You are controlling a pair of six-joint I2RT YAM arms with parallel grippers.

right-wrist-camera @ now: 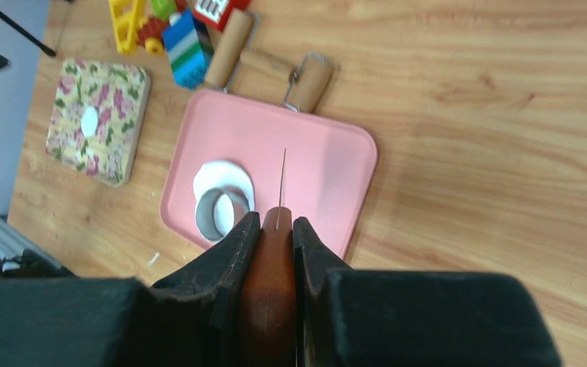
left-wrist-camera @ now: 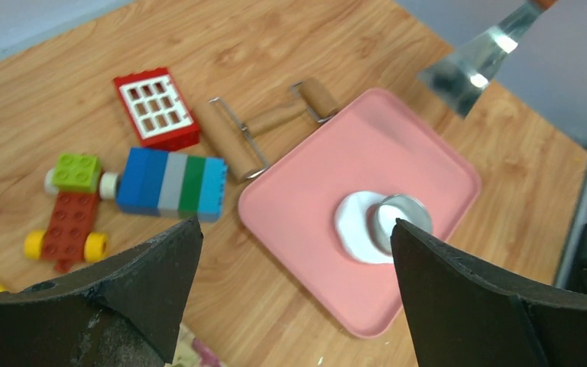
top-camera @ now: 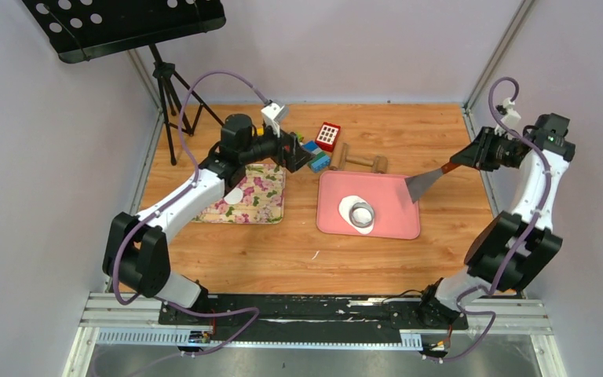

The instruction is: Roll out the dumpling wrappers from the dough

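On the pink tray (top-camera: 331, 224) lies a flat white dough disc (top-camera: 349, 206), with a metal ring cutter (top-camera: 361, 214) resting partly over it. Behind the tray is a wooden roller (left-wrist-camera: 225, 141) with a shorter barrel on its far end. My right gripper is shut on the wooden handle of a scraper (top-camera: 424, 184), whose metal blade hangs above the tray's right edge. My left gripper hovers left of the tray, its fingers (left-wrist-camera: 458, 298) wide apart and nothing between them. On the floral board (top-camera: 268, 196), a small white round (right-wrist-camera: 89, 121) is visible.
Toy blocks, among them a blue striped one (left-wrist-camera: 172, 183) and a red one with a white grid (left-wrist-camera: 155, 107), stand behind the tray's left corner. A black music stand (top-camera: 165, 75) rises at the back left. The table's front middle is mostly clear.
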